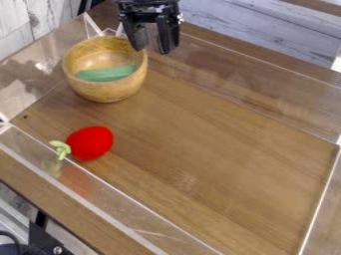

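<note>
My black gripper hangs at the top centre of the camera view, open, just above and behind the right rim of a wooden bowl. A green elongated object lies inside the bowl. A red round object with a pale green stem lies on the tabletop at the lower left, apart from the bowl.
The wooden tabletop is bare across the middle and right. Clear low walls edge it on the left, front and right. A pale panelled wall stands behind.
</note>
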